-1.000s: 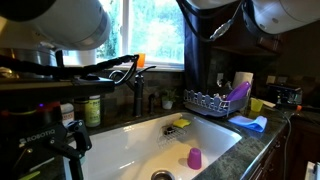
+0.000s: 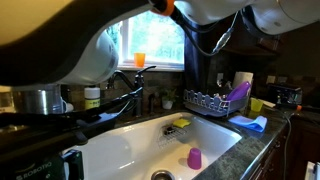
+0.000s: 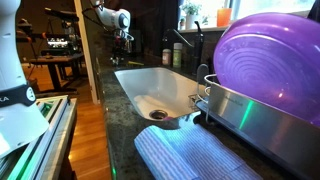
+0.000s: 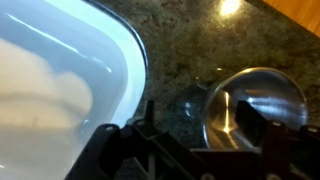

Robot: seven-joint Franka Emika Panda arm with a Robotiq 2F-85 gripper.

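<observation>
In the wrist view my gripper hangs over a dark speckled counter (image 4: 185, 60), its fingers apart. A shiny round metal cup (image 4: 285, 95) stands on the right; the right finger (image 4: 270, 140) overlaps its mouth, while the left finger lies outside its near rim. Whether either finger touches the cup cannot be told. At the lower left of exterior view 1, the gripper body (image 2: 45, 170) is low beside the sink and its fingertips are out of frame.
The white sink (image 2: 120, 150) holds a pink cup (image 2: 194, 158). Beyond it are a dish rack (image 2: 213, 103), a purple bowl (image 3: 268, 65) and a blue cloth (image 3: 185, 150). Bottles (image 2: 92, 97) stand behind the sink, and an orange cup (image 2: 139, 59) sits on the window sill.
My gripper has come down at the left of exterior view 1, with the arm lowering across the window. The sink and the things around it look unmoved.
</observation>
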